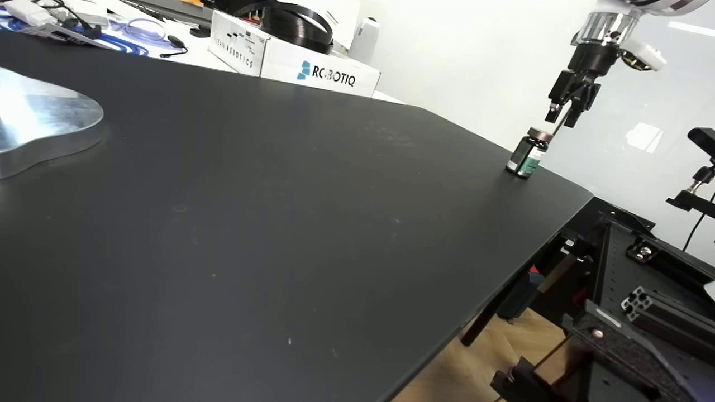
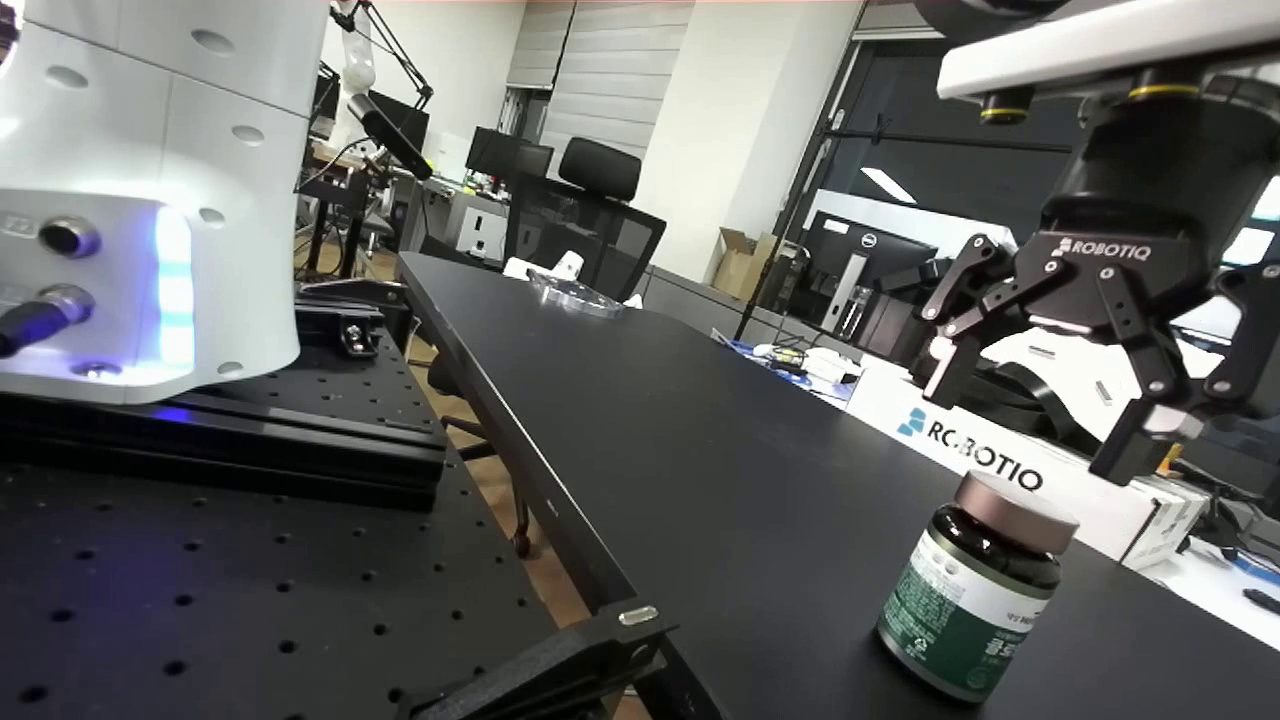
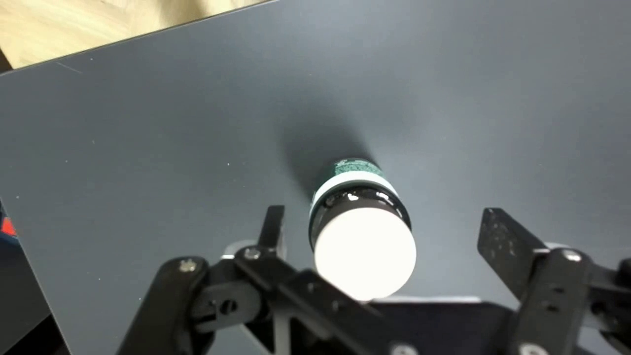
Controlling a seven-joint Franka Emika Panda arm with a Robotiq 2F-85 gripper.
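Note:
A small dark bottle (image 1: 528,154) with a brown cap and a green-and-white label stands upright near the table's far right corner. Seen closer in exterior view 2, the bottle (image 2: 974,588) rests on the black tabletop, clear of the fingers. My gripper (image 2: 1026,414) hangs above it, open and empty. In the wrist view the bottle's cap (image 3: 365,253) looks washed out to white and appears between the spread fingertips, nearer the left one. The gripper (image 1: 565,117) shows as a small dark shape above the cap in exterior view 1.
Most of the black table (image 1: 268,201) is bare. A shiny metal plate (image 1: 47,117) lies at its left edge in exterior view 1. Behind the table stands a white Robotiq box (image 1: 318,70). The table edge drops to the floor (image 3: 118,23) close to the bottle.

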